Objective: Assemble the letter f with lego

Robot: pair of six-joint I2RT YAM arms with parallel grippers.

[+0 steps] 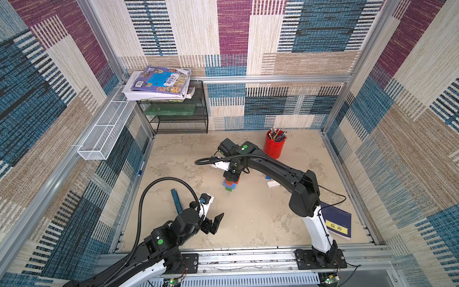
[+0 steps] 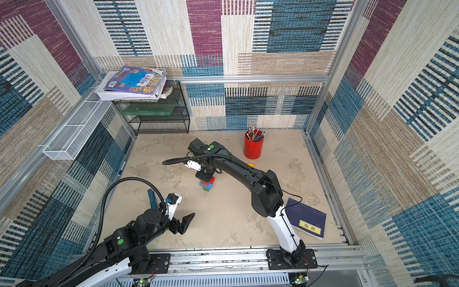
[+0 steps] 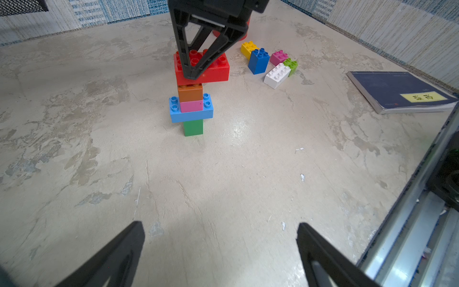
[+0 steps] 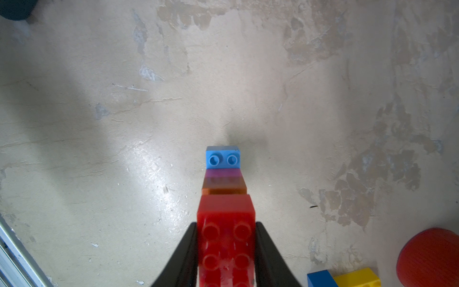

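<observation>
In the left wrist view a brick stack stands on the table: a green brick (image 3: 193, 127) at the bottom, a light blue brick (image 3: 191, 113) across it, then a pink brick (image 3: 191, 106) and an orange brick (image 3: 190, 93). A long red brick (image 3: 215, 72) lies on top, overhanging to the right; its exact seating cannot be told. My right gripper has its fingers against both long sides of the red brick, shut on it. My left gripper stands open and empty, nearer the table's front edge.
Loose bricks lie right of the stack: yellow (image 3: 248, 48), blue (image 3: 258, 61), pink (image 3: 278, 57), white (image 3: 277, 75) and lime green (image 3: 290, 65). A red pen cup (image 2: 253, 147) stands behind them. A dark blue book (image 1: 337, 217) lies far right. The front middle is clear.
</observation>
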